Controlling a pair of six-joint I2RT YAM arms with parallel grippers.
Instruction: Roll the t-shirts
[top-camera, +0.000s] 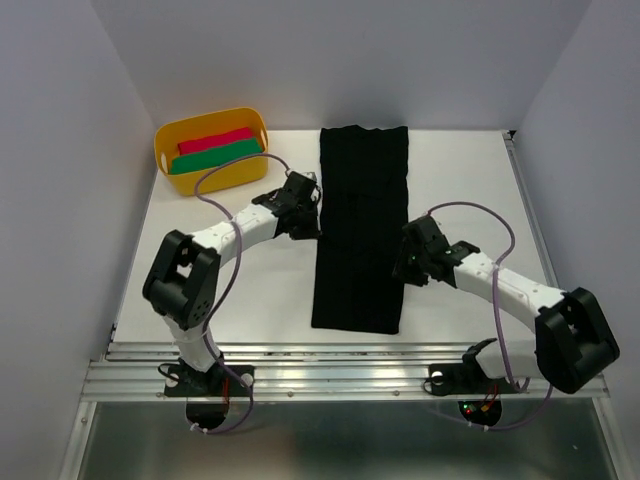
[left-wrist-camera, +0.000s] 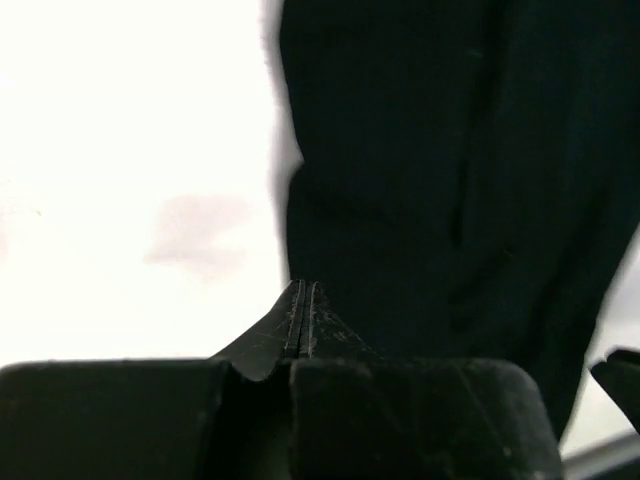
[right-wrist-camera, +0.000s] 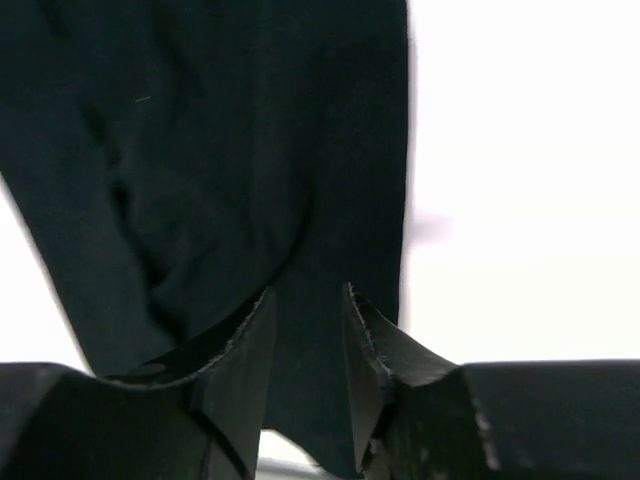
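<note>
The black t-shirt (top-camera: 360, 260) lies folded into a long, nearly straight strip down the middle of the table, its far end against the back. At its left edge is my left gripper (top-camera: 318, 236); in the left wrist view its fingertips (left-wrist-camera: 300, 300) are together, with no cloth visible between them. Over the right edge of the strip hangs my right gripper (top-camera: 405, 282). Its fingers (right-wrist-camera: 368, 340) stand apart in the right wrist view, the dark cloth (right-wrist-camera: 340, 150) lying below them. No fabric is seen gripped there.
At the back left stands a yellow basket (top-camera: 238, 172) holding a red roll (top-camera: 215, 141) and a green roll (top-camera: 215, 155). White table (top-camera: 255, 290) is otherwise bare on both sides of the strip. A metal rail (top-camera: 330, 366) runs along the front.
</note>
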